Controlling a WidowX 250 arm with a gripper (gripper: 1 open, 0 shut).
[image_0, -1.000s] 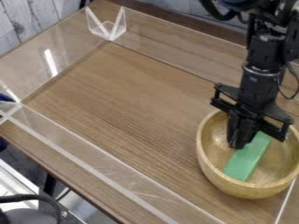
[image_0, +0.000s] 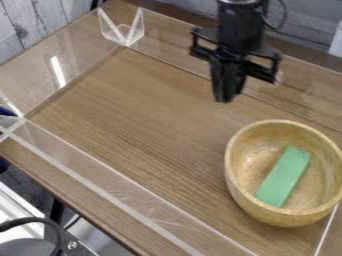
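My gripper (image_0: 226, 88) hangs over the back of the wooden table (image_0: 120, 130), up and to the left of a tan bowl (image_0: 249, 177), its fingers shut with nothing visible between them. Inside the bowl at the lower right lies a green block (image_0: 282, 180).
A clear, angular holder (image_0: 123, 27) stands at the back left of the table. The middle and left of the table are otherwise bare. A black cable or fitting (image_0: 27, 235) is at the lower left corner.
My gripper has risen from the bowl and moved back and to the left. The green block remains in the bowl.
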